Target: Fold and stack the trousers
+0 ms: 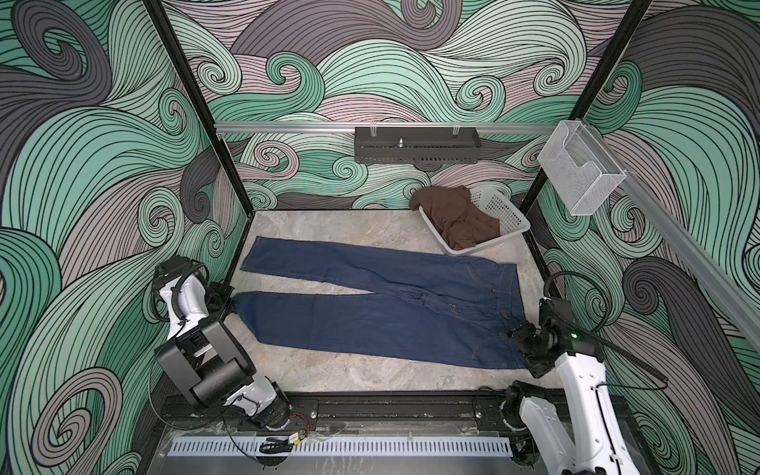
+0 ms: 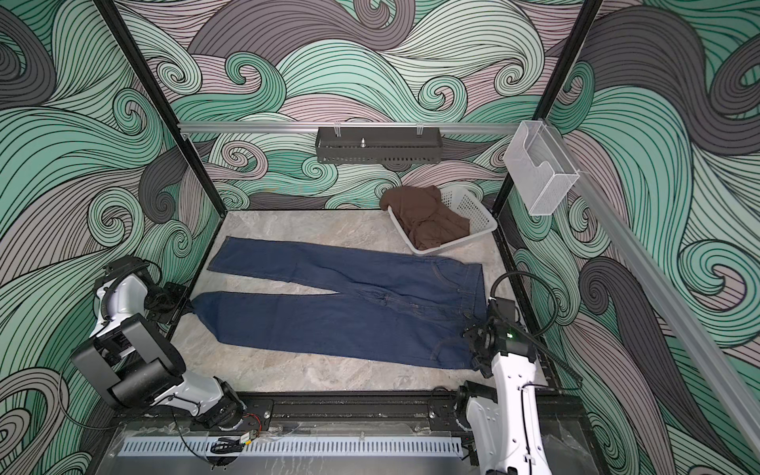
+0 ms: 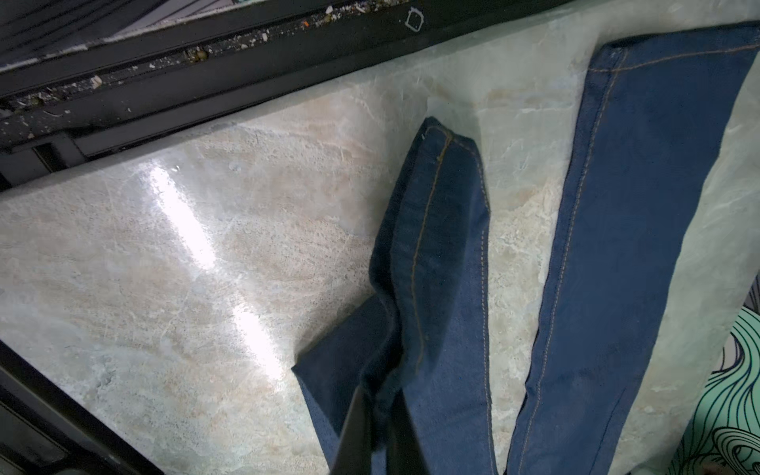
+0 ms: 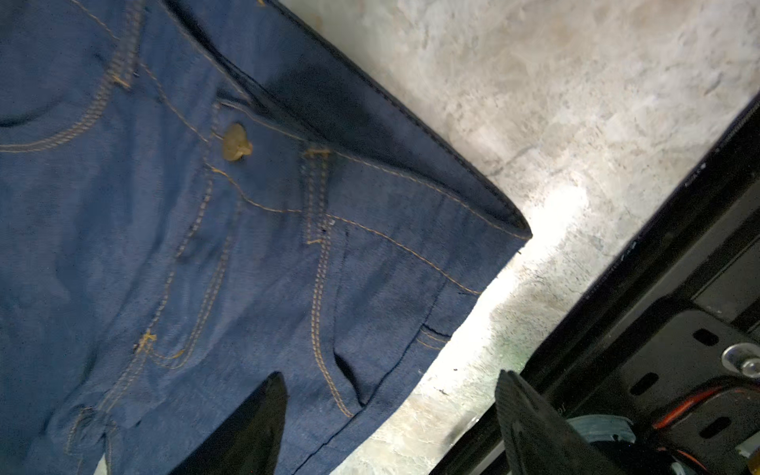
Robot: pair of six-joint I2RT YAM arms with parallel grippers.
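Blue trousers [image 1: 380, 325] lie spread across the table, waist to the right and both legs to the left. My left gripper is shut on the hem end of the near leg, pinching up a fold of denim [image 3: 423, 261]; the far leg [image 3: 613, 229] lies flat beside it. At the waist end, my right gripper stands open above the near front corner, with the pocket and trouser side below its fingers and nothing held. The brass button [image 4: 236, 143] and the gaping waistband [image 4: 427, 186] show in the right wrist view.
A light grey basket [image 1: 518, 222] at the back right has a brown cloth [image 1: 455, 215] draped in it. Bare tabletop [image 1: 340, 225] shows behind the trousers, with a narrow strip in front. Black frame rails edge the table.
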